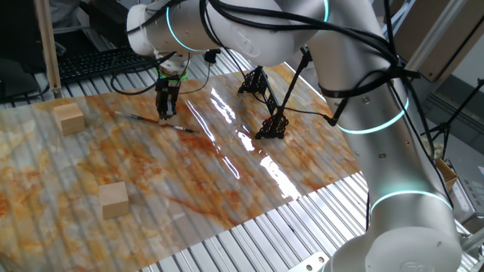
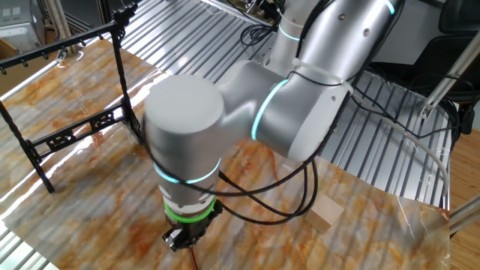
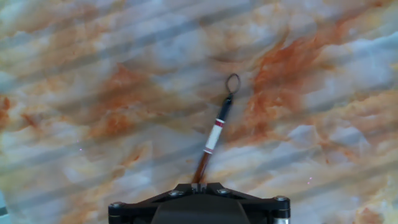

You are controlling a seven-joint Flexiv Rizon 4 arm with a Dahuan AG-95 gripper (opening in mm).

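Note:
A thin brush-like stick [image 1: 144,119] with a dark handle is held level, close over the marbled sheet. In the wrist view the part of the brush [image 3: 214,136] beyond the fingers shows a brown shaft, a white band with red edges, a black end and a small cord loop. My gripper is shut on its shaft, the fingertips close together. From the side, the gripper [image 1: 165,116] points down at about the middle of the brush. The arm hides most of the brush in the second exterior view.
Two wooden blocks lie on the sheet, one block [image 1: 69,119] at the far left and another block [image 1: 114,200] nearer the front. A black rack [image 1: 266,106] stands to the right of the gripper. Between the front block and the rack the sheet is clear.

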